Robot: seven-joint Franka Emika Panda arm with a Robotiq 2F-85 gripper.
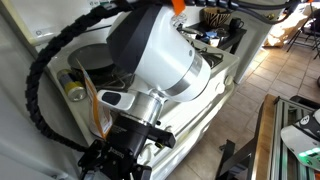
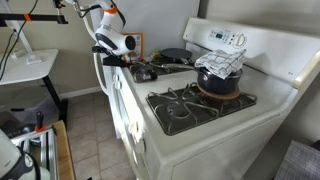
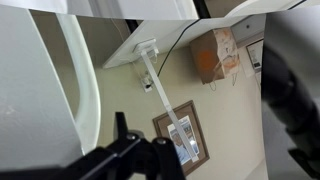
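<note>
My gripper (image 1: pixel 118 160) is low in exterior view 1, dark and partly hidden by the arm's own wrist. It stands open, and no object shows held in it. Dark, blurred gripper parts fill the lower middle and right of the wrist view. To their left in that view runs a curved white handle (image 3: pixel 82 85) on a pale grey surface. The white and black arm (image 2: pixel 118 44) reaches in at the far end of the stove in exterior view 2. What lies right at the fingertips cannot be made out.
A white stove (image 2: pixel 178 150) carries a dark pot (image 2: pixel 212 84) with a cloth over it. Beyond it sit a pan (image 2: pixel 174 55) and a smaller pot (image 2: pixel 145 72). In the wrist view, a cardboard box (image 3: pixel 213 55) and framed picture (image 3: pixel 182 136) appear. The tiled floor (image 2: pixel 92 130) beside the stove is clear.
</note>
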